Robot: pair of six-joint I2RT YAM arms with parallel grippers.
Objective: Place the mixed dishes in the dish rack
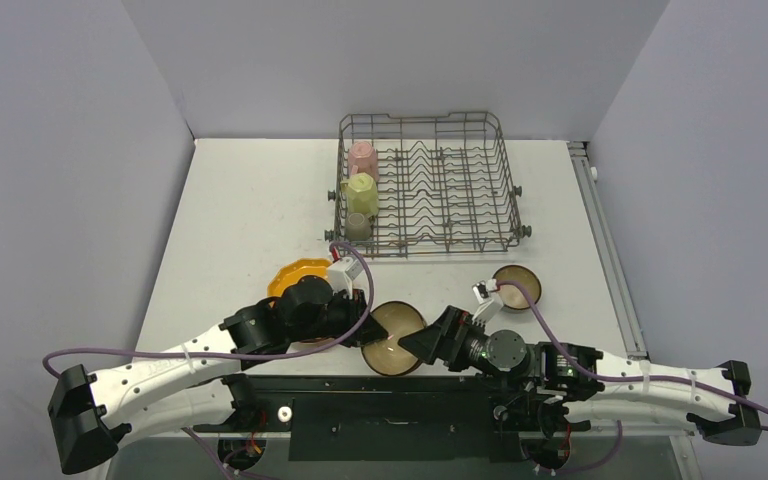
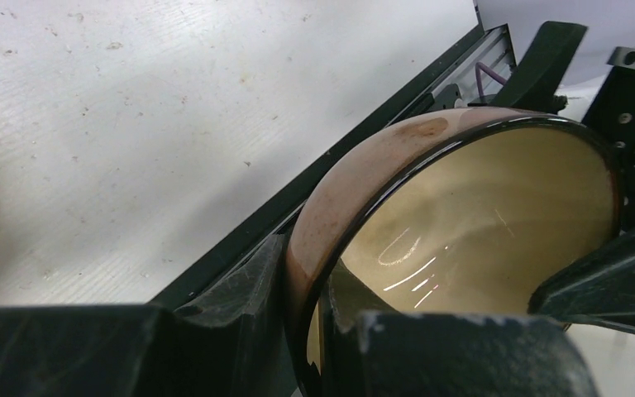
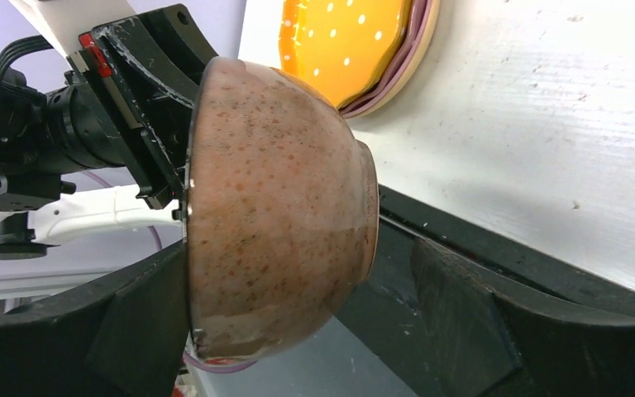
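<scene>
A brown bowl with a dark rim (image 1: 394, 340) is held above the table's front edge, my left gripper shut on its rim. From the right wrist view, the speckled outside of this bowl (image 3: 273, 207) fills the left half, standing tilted. My right gripper is open, with the bowl's far rim partly between its fingers; whether they touch it, I cannot tell. The wire dish rack (image 1: 510, 215) at the back holds a pink cup (image 1: 363, 157), a yellow-green cup (image 1: 361, 195) and a grey cup (image 1: 357, 227) along its left side.
An orange scalloped plate lies stacked on mauve and cream ones at the left, partly under my left arm. A second brown bowl (image 1: 517, 287) sits on the table at the right. The rack's middle and right are otherwise empty, and the table left of it is clear.
</scene>
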